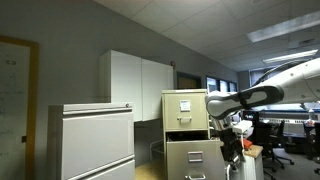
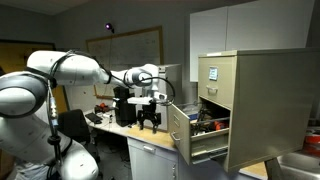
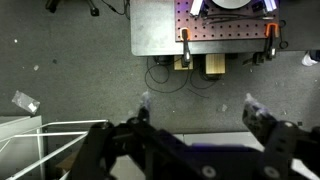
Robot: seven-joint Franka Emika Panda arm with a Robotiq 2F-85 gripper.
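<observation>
A beige file cabinet (image 2: 242,112) has a drawer (image 2: 205,140) pulled out, with assorted things inside; in exterior view 1 the cabinet (image 1: 185,107) is seen past its drawer front (image 1: 196,160). My gripper (image 1: 238,153) hangs pointing down beside that drawer front. In the wrist view, my gripper stands open, its fingers far apart at left and right, and nothing is between them. Below lies grey floor (image 3: 190,110) with black cables and a few scraps of litter on it. Exterior view 2 has the gripper (image 2: 148,124) to the left of the open drawer.
A second pale cabinet (image 1: 95,140) stands at the left, with white wall cupboards (image 1: 135,85) behind. The robot's base plate (image 3: 240,47) and cables run along the top of the wrist view. White metal legs (image 3: 45,140) reach in at lower left.
</observation>
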